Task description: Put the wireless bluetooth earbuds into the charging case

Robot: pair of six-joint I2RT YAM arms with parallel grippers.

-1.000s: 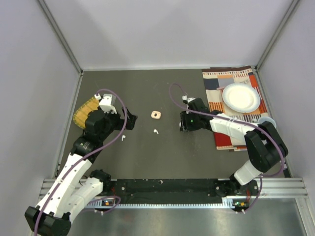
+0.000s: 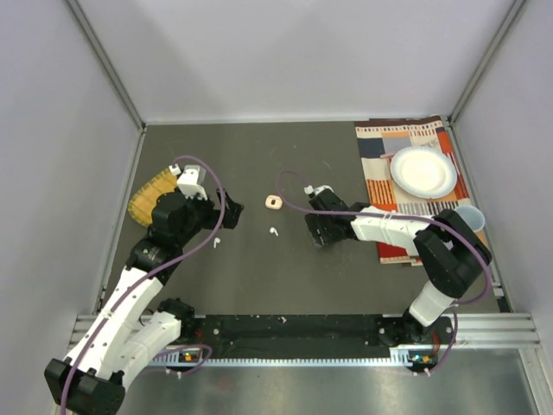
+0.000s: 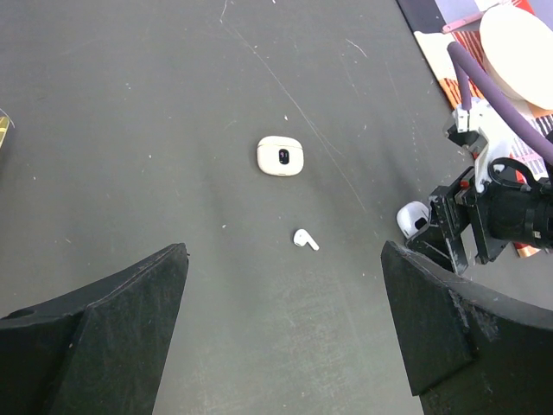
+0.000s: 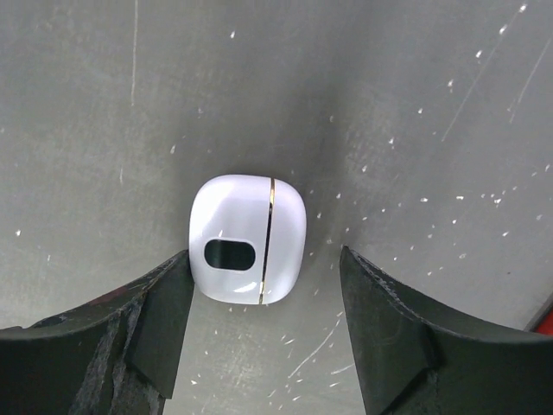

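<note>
A white charging case (image 4: 229, 216) with a black oval and a thin gold seam rests on the table, its lid closed. My right gripper is open around it: the left finger (image 4: 168, 298) is at the case's side, while a gap separates the right finger (image 4: 367, 303) from it. In the left wrist view, this case (image 3: 411, 218) shows partly beside the right gripper. A white earbud (image 3: 304, 239) lies mid-table; another earbud (image 2: 216, 242) is farther left, near my left gripper (image 2: 232, 213). The left gripper hangs above the table, open and empty.
A second, cream case (image 3: 269, 158) with a dark oval sits closed behind the middle earbud. To the right lie a striped cloth (image 2: 377, 181), a white plate (image 2: 423, 172) and a cup (image 2: 471, 218). A yellow item (image 2: 147, 204) lies behind the left arm. Front table is mostly clear.
My right gripper moved left. The left arm has hardly moved.
</note>
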